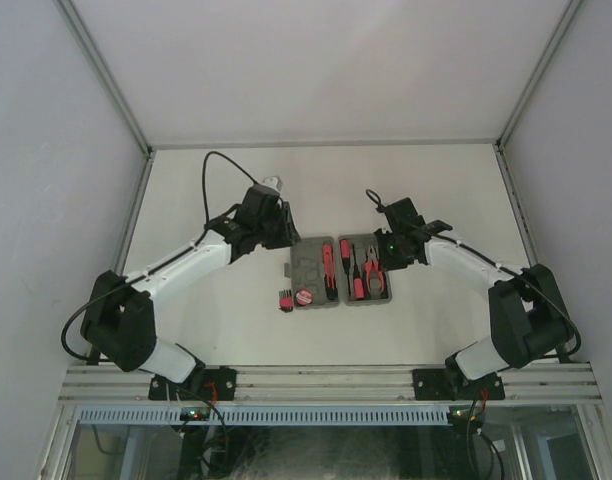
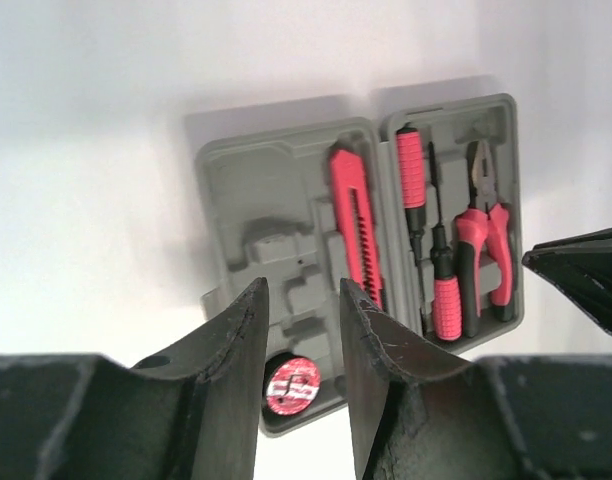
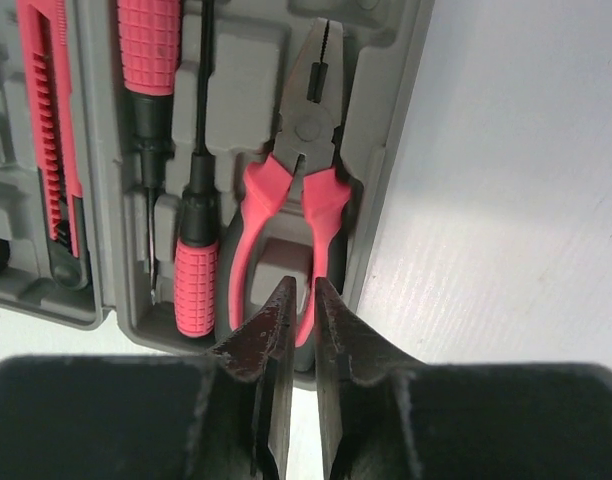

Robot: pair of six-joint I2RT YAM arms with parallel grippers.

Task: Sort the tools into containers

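Note:
A grey open tool case has a red utility knife and a round red tape in its left half. The right half holds two red screwdrivers and red pliers. My left gripper is above and left of the case, slightly parted, nothing seen between its fingers. My right gripper hangs over the pliers' handles at the right half, fingertips close together; whether anything is between them is unclear.
A small red-and-black item lies just outside the case at its lower left. The table is otherwise clear around the case, with walls on the back and sides.

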